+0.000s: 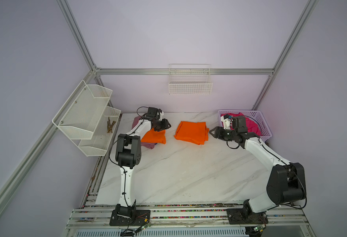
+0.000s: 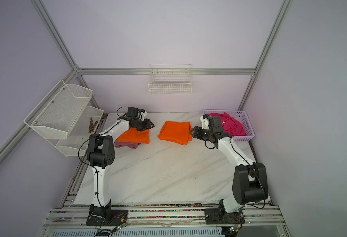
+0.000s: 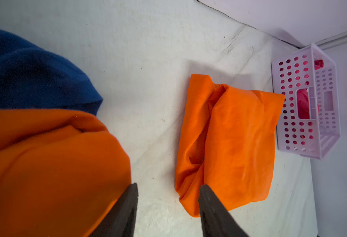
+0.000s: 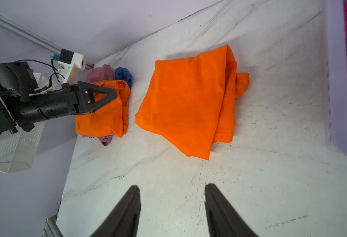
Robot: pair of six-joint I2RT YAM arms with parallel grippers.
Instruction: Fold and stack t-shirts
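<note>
A folded orange t-shirt [image 1: 191,132] lies alone mid-back on the table [image 1: 181,173]; its layered edge shows in both wrist views. At the back left, another orange shirt [image 2: 132,136] tops a stack with purple [image 2: 124,144] and blue [image 3: 39,79] fabric. My left gripper [image 1: 165,124] hangs open over that stack's right part, nothing between its fingers. My right gripper [image 1: 213,132] is open and empty, just right of the middle shirt, in front of the basket.
A lilac basket [image 2: 244,122] with pink cloth sits at the back right. Wire shelves [image 1: 82,110] hang on the left wall, and a wire rack [image 1: 190,87] on the back wall. The front of the table is clear.
</note>
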